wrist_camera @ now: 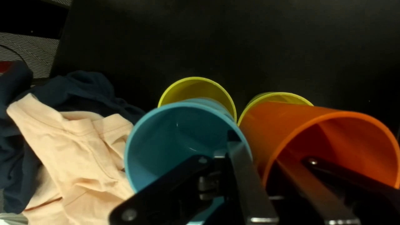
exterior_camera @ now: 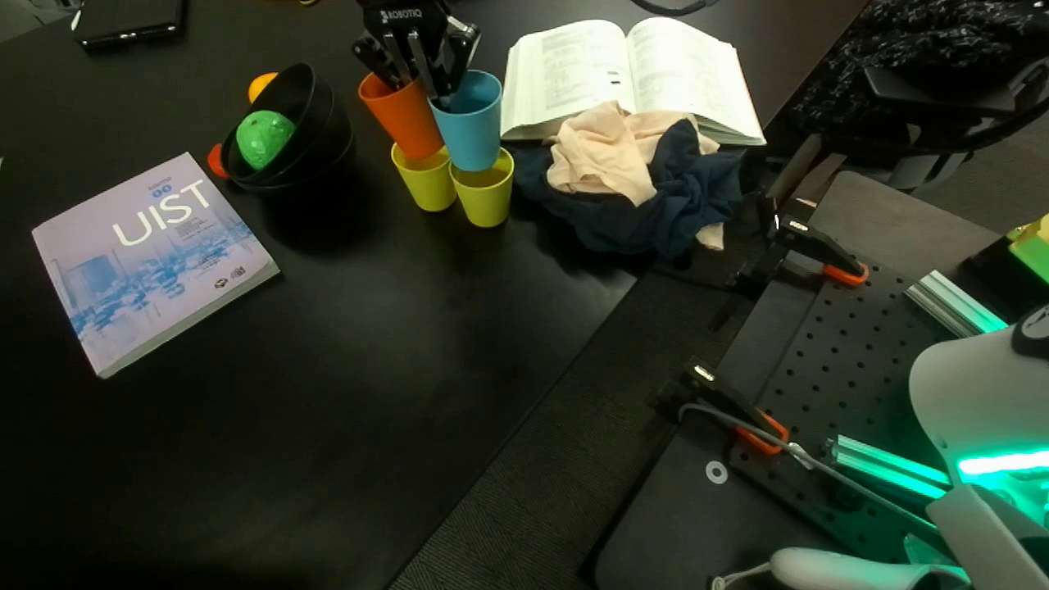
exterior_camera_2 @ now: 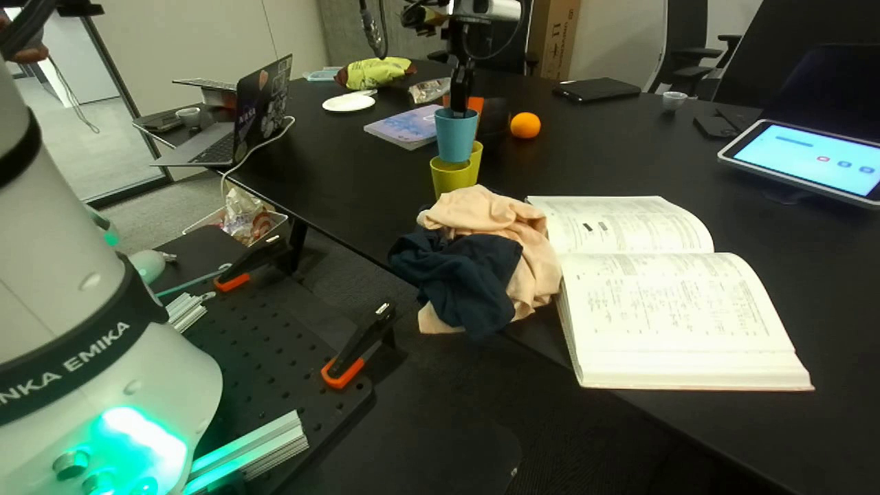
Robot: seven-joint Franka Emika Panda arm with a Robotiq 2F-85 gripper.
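Note:
My gripper (exterior_camera: 424,92) is shut on the adjoining walls of a blue cup (exterior_camera: 472,133) and an orange cup (exterior_camera: 405,120). In the wrist view one finger reaches inside the blue cup (wrist_camera: 161,146) and the other inside the orange cup (wrist_camera: 277,123), which leans outward. Two yellow-green cups stand side by side on the table beneath them. Above the right yellow-green cup (exterior_camera: 483,201) is the blue cup's base; the orange cup's base is over the left yellow-green cup (exterior_camera: 429,185). Whether the bases touch or enter the lower cups cannot be told.
Crumpled peach and navy cloth (exterior_camera: 610,162) lies right beside the cups, with an open book (exterior_camera: 580,74) behind it. Black bowls (exterior_camera: 315,128) with a green ball (exterior_camera: 263,138) and a purple-white book (exterior_camera: 152,260) are to the left. The front of the table is clear.

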